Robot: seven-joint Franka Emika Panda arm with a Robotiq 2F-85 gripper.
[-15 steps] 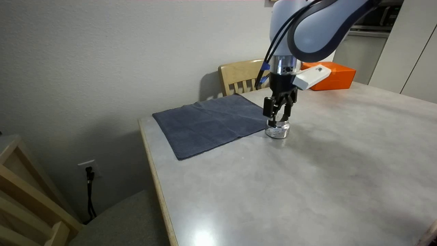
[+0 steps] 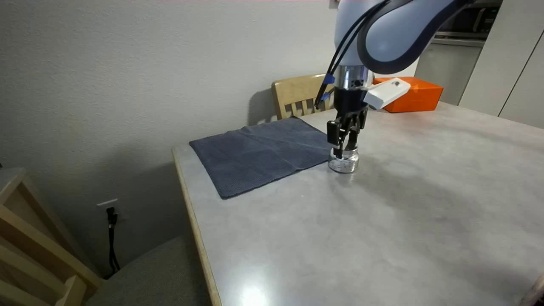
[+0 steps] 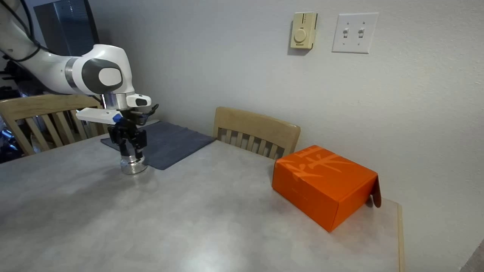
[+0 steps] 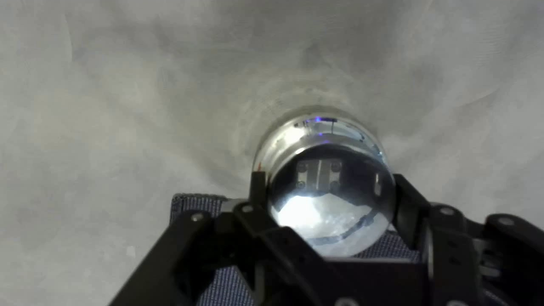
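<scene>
A shiny silver container with a rounded, mirror-like top is at the table beside the near right corner of the dark blue cloth. My gripper points down and is shut on its upper part, one black finger on each side. In the second exterior view the silver container appears below my gripper, its base at or very near the tabletop. From above, the silver container partly covers the edge of the cloth. Whether its base touches the table cannot be made out for certain.
An orange box stands at the far end of the table. Wooden chairs line the wall side. Much of the grey tabletop in front of the container is bare.
My gripper and the silver container have shifted very slightly left in the first exterior view. The cloth and the orange box have stayed in place.
</scene>
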